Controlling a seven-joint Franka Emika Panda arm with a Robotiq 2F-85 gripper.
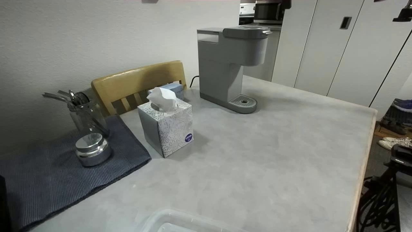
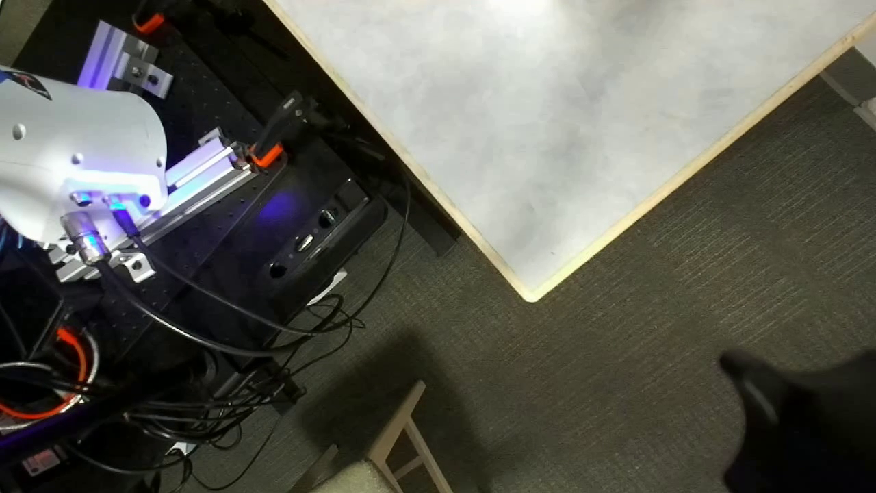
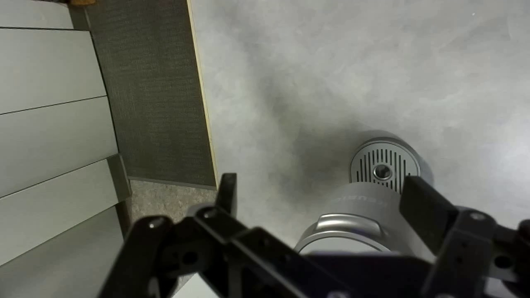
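Note:
In the wrist view my gripper is open, its two dark fingers wide apart and nothing held between them. Below it is a grey coffee maker point(image 3: 348, 201), seen from above, with its silver lid handle point(image 3: 348, 223) and round slotted drip tray point(image 3: 373, 161). Part of the machine is hidden behind the gripper. Exterior view 1 shows the same coffee maker point(image 1: 247, 48) upright at the table's far side, lid down and no cup on its tray.
A tissue box point(image 1: 175, 131), a jar of utensils point(image 1: 87, 116) and a silver-lidded container point(image 1: 92, 150) stand at the left, the latter two on a blue mat point(image 1: 58, 181). A clear plastic container point(image 1: 170, 214) sits at the front. The table's middle and right point(image 1: 278, 166) are clear.

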